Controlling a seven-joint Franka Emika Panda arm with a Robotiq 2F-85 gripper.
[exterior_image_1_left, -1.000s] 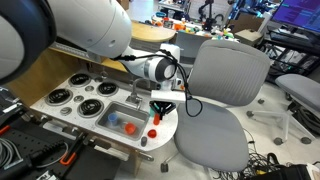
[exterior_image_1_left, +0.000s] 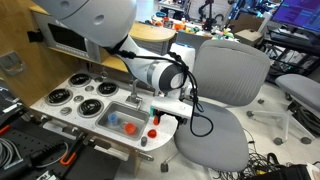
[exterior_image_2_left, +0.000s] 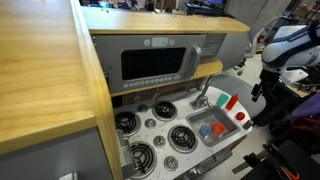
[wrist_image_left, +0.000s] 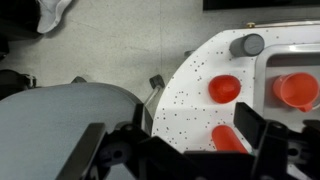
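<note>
My gripper stands open in the wrist view, its dark fingers (wrist_image_left: 262, 132) well apart and nothing visibly held. Below it lies the white counter end, where an elongated red object (wrist_image_left: 228, 138) sits nearer the right finger and partly hidden by the gripper. Exterior view 2 shows that red object (exterior_image_2_left: 231, 102) upright, like a bottle. A round red item (wrist_image_left: 224, 89) and a grey cylinder (wrist_image_left: 247, 45) are beside it on the counter. Inside the sink (exterior_image_1_left: 118, 116) are a red mug (wrist_image_left: 296, 90) and a blue item (exterior_image_1_left: 113, 118).
A tall faucet (exterior_image_1_left: 134, 93) rises behind the sink. Several burners (exterior_image_1_left: 60, 97) fill the left of the counter, with a microwave (exterior_image_2_left: 160, 62) behind. A grey chair (exterior_image_1_left: 215, 135) stands close by the counter's rounded end.
In exterior view 1 my gripper has shifted to the right and slightly down, away from the upright red object. The objects on the counter appear unmoved.
</note>
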